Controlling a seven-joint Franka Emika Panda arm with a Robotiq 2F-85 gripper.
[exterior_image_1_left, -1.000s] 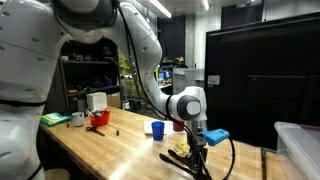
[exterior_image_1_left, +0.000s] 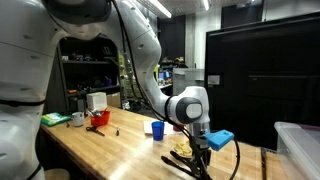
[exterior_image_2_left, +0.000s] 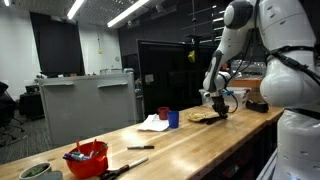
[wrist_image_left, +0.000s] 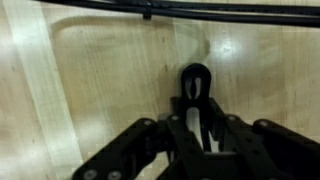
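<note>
My gripper is low over the wooden table, shut on a black handle (wrist_image_left: 195, 76) with a grey inlay. In the wrist view the handle's rounded end sticks out beyond the fingers; the rest of the tool is hidden beneath the gripper. From the first exterior view, the gripper (exterior_image_1_left: 201, 168) is at the table's right part, with dark elongated shapes (exterior_image_1_left: 178, 164) beside it. I cannot tell from there which of these belongs to the held tool. In the second exterior view the gripper (exterior_image_2_left: 222, 112) is small and far off.
Behind the gripper lies a yellowish item (exterior_image_1_left: 182, 151); a blue piece (exterior_image_1_left: 220, 138) is on the gripper itself. A blue cup (exterior_image_1_left: 158, 130) stands farther back. A red container (exterior_image_2_left: 86, 160) with tools is at the table's other end. The table's middle (exterior_image_2_left: 190, 145) is largely clear.
The gripper and wrist have shifted slightly and turned a little over the same spot at the table's right part. Objects around it look unmoved.
</note>
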